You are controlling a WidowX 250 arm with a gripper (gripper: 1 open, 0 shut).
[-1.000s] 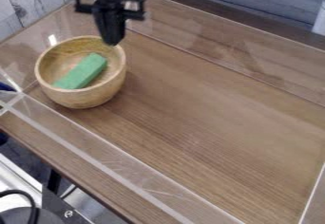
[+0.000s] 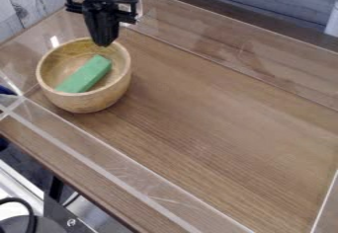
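A light wooden bowl (image 2: 106, 93) sits at the left of the table, holding a green block (image 2: 85, 75) that lies slanted inside it. Just above the bowl's back rim hangs my black gripper (image 2: 101, 32), pointing down. Whether its fingers are open or shut is too small and dark to tell.
The wooden table (image 2: 211, 128) is clear across its middle and right. Its left edge runs diagonally toward the bottom, with dark objects below it at the lower left. A pale wall stands at the top right.
My gripper has moved left, to over the back part of the bowl. The bowl and green block look unmoved.
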